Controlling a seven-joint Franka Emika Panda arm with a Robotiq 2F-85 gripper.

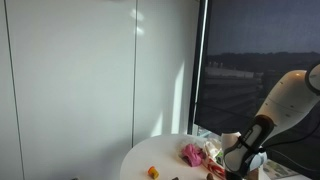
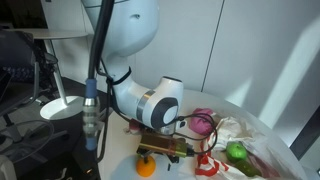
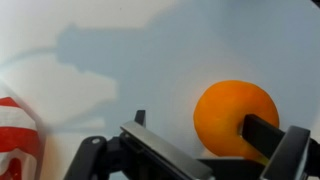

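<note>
A round orange fruit [image 3: 238, 112] lies on the pale surface in the wrist view. My gripper stands open at the bottom of that view, its right finger [image 3: 262, 136] overlapping the orange and its left finger [image 3: 140, 119] over bare surface. Whether the finger touches the fruit, I cannot tell. In exterior view 2 an orange [image 2: 146, 166] appears just below and beside my gripper [image 2: 166, 146]. Exterior view 1 has an orange piece [image 1: 153, 172] near the table's lower edge, away from the arm.
Beside the gripper lies a red-and-white striped packet [image 3: 18, 142]. Behind are a pink item [image 2: 203, 123], a green item [image 2: 236, 151] and crumpled clear plastic [image 2: 245, 128]. The table's left part [image 1: 150, 150] looks mostly bare in exterior view 1.
</note>
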